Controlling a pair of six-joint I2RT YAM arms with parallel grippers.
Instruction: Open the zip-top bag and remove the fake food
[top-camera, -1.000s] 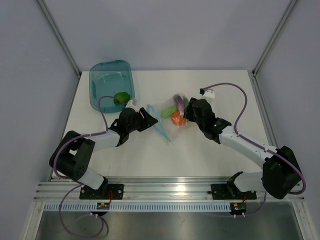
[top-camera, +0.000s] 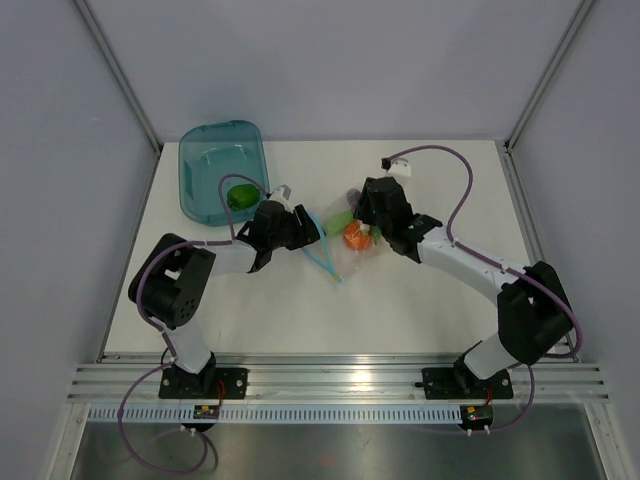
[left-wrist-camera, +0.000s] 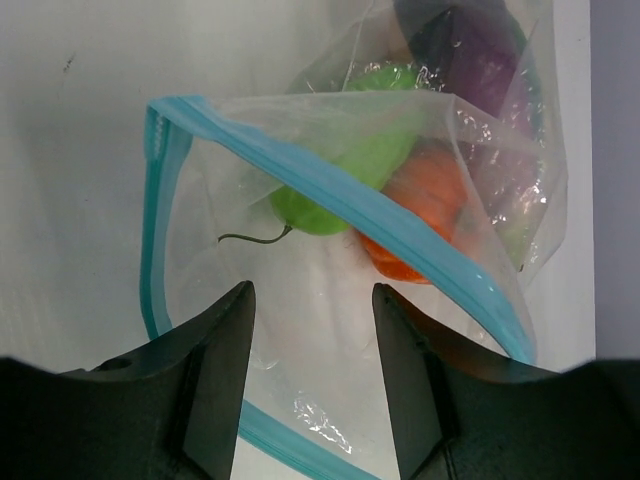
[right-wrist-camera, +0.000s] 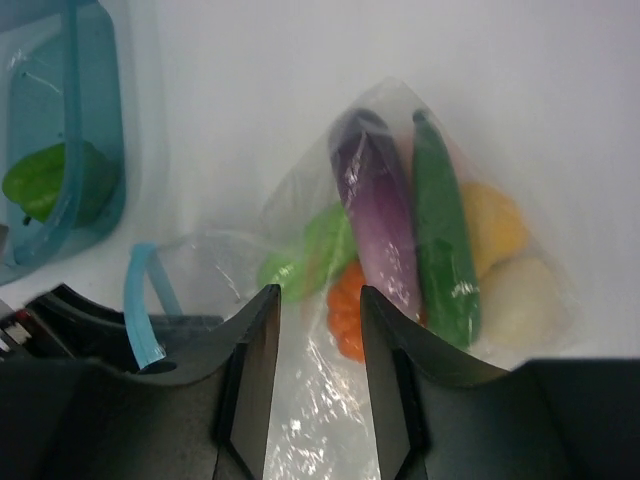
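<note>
A clear bag with a blue zip rim (left-wrist-camera: 300, 170) lies on the table, its mouth gaping towards my left gripper. Inside, seen through the plastic, are a green pepper (left-wrist-camera: 312, 210), an orange pumpkin-like piece (top-camera: 357, 236), a purple eggplant (right-wrist-camera: 375, 200), a cucumber (right-wrist-camera: 445, 240), a yellow piece (right-wrist-camera: 492, 228) and a pale round piece (right-wrist-camera: 527, 300). My left gripper is part open at the mouth, nothing between its fingers. Over the bag's filled part hangs my right gripper, part open and empty; in the top view it covers some of the food.
A blue bin (top-camera: 221, 165) stands at the back left with a green pepper-like piece (top-camera: 243, 196) in it. The table's front and back right are bare. Both arms come close together over the bag.
My left gripper has moved right, up to the bag's mouth. My right gripper has shifted left and further back, now hiding part of the food. The bag stays in place.
</note>
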